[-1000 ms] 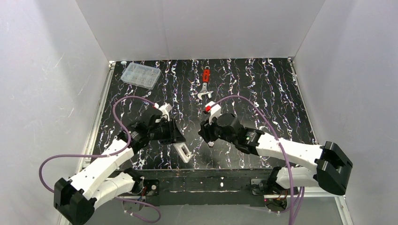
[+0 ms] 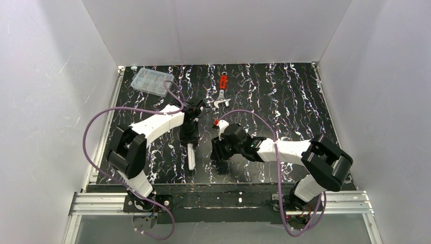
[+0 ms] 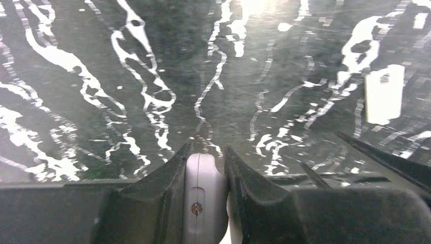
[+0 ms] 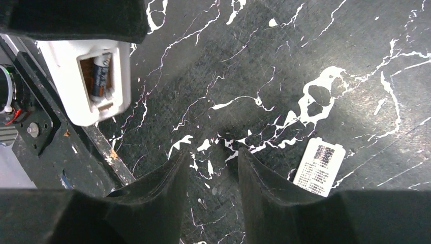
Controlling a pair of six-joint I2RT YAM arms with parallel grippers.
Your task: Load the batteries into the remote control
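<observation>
The white remote control (image 2: 191, 157) hangs above the table, its upper end in my left gripper (image 2: 189, 143). In the left wrist view the remote (image 3: 204, 201) sits between the closed fingers. Its open battery compartment (image 4: 105, 107) faces the right wrist camera, with a dark-and-silver battery (image 4: 101, 73) inside; whether a second lies beside it I cannot tell. Apart from the remote, to its right, my right gripper is open with nothing between its fingers. The white battery cover (image 4: 319, 166) lies on the table, right of these fingers.
A clear divided box (image 2: 153, 82) stands at the back left. A red-handled adjustable wrench (image 2: 222, 90) lies at the back middle. The table's front edge (image 2: 228, 184) is close below the remote. The table's right side is clear.
My left gripper has turned, and the remote now hangs nearly straight, its open compartment no longer visible from above. The right gripper has shifted slightly left and toward the front.
</observation>
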